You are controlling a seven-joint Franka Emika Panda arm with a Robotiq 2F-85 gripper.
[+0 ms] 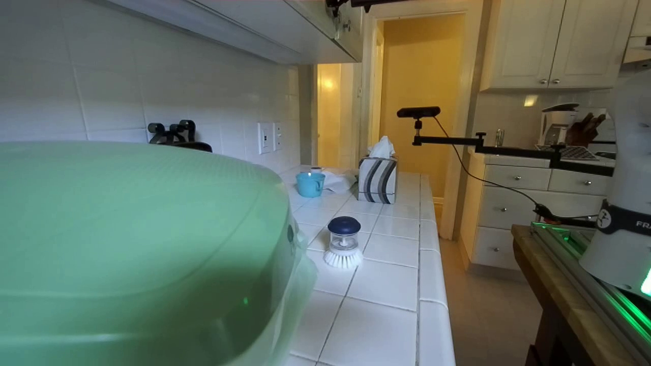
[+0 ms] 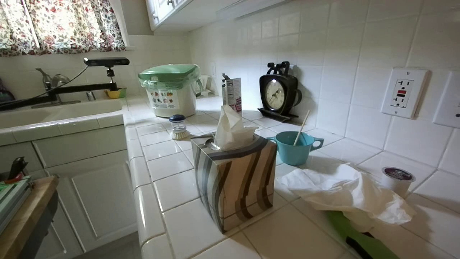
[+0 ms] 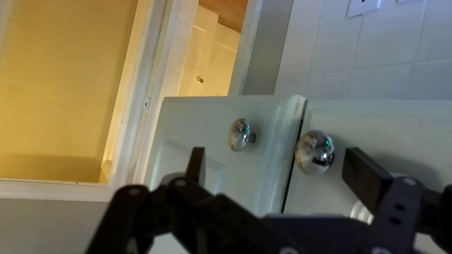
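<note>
In the wrist view my gripper is open, its dark fingers (image 3: 364, 177) far apart and nothing held between them. Two pale cabinet doors face it: the left door (image 3: 203, 122) and the right door (image 3: 394, 127), divided by a narrow dark gap. The left door carries a round metal knob (image 3: 239, 134). A second shiny knob (image 3: 314, 152), on the right door, appears in the space between the fingers, close to the right one; whether anything touches cannot be told. Exterior view 1 catches only the bottom of the gripper at its top edge, by the upper cabinet (image 1: 351, 39).
Below, the tiled counter (image 1: 384, 305) holds a green-lidded bin (image 2: 172, 71), a dish brush (image 1: 343, 241), a tissue box (image 2: 235, 181), a turquoise cup (image 2: 293, 149) and a black clock (image 2: 278, 92). A camera arm (image 1: 519, 149) reaches over the floor gap.
</note>
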